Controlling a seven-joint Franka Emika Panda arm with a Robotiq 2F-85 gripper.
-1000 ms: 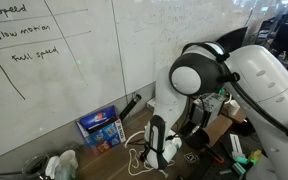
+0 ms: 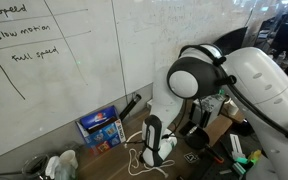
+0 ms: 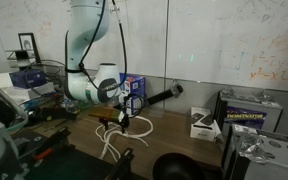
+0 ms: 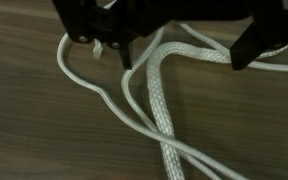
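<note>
White rope lies loosely looped on the brown wooden table; in the wrist view a thick braided length (image 4: 159, 105) crosses thinner white cord (image 4: 106, 95). Above it, my gripper is open, its dark fingers wide apart at the top of the view. Stretches of rope pass beneath the gap, with no sign of anything gripped. From the second exterior view, the gripper (image 3: 122, 121) points down low over the table beside the rope (image 3: 109, 142). Exact height above the rope cannot be told.
A blue box (image 2: 101, 130) stands against the whiteboard behind the arm. On the right in the second exterior view are a white box (image 3: 203, 124), a black round pan-like object (image 3: 181, 166) and two large cases (image 3: 267, 152). Bare table lies between the rope and white box.
Over the last second the arm's lower end has shifted slightly left in the first exterior view, over the rope. The rope's layout looks much the same.
</note>
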